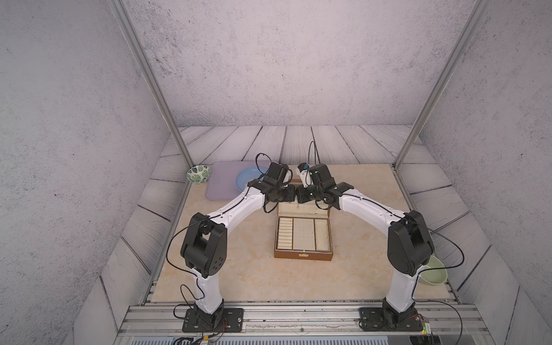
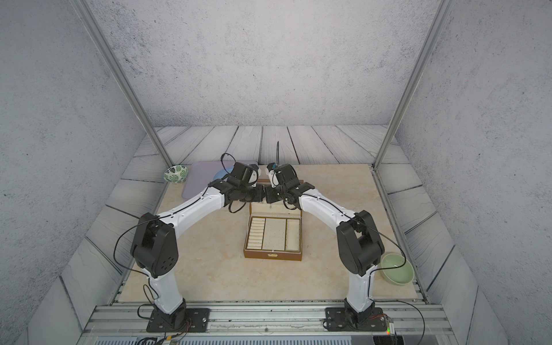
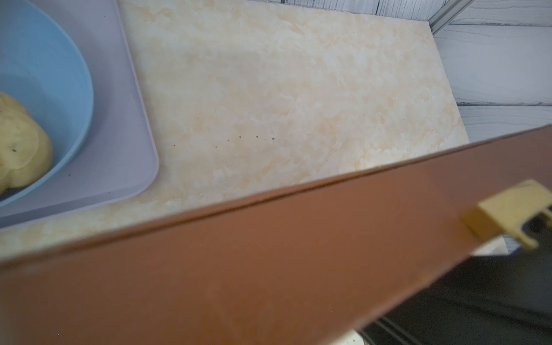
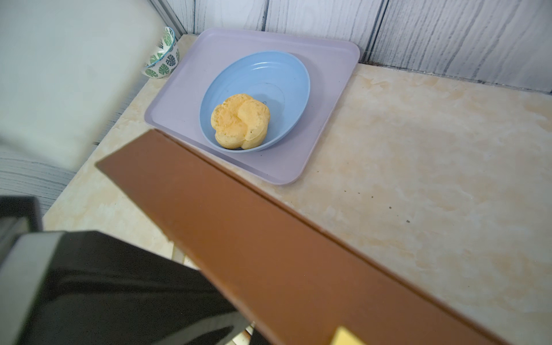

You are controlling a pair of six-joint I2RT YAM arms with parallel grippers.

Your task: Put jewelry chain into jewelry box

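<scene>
The brown jewelry box (image 1: pixel 303 254) stands open mid-table, its cream compartments toward the front. Its raised lid (image 2: pixel 276 210) tilts back behind them, partly covered by the arms. The lid's brown edge (image 3: pixel 230 253) crosses the left wrist view, with a gold clasp (image 3: pixel 511 210) on it. I cannot pick out the jewelry chain in any view. My left gripper (image 1: pixel 293 193) is shut over the lid's left half. Close by, tip facing tip, my right gripper (image 1: pixel 300 195) is shut over the lid's middle. Nothing shows held in either; the wrist views do not show their fingertips clearly.
A lilac tray (image 4: pixel 339 74) at the back left carries a blue plate (image 4: pixel 287 86) with a yellow bun (image 4: pixel 238 120). Beside it sits a leaf-patterned bowl (image 1: pixel 198 174). A green bowl (image 2: pixel 397 269) is at the front right. Table is clear on both sides of the box.
</scene>
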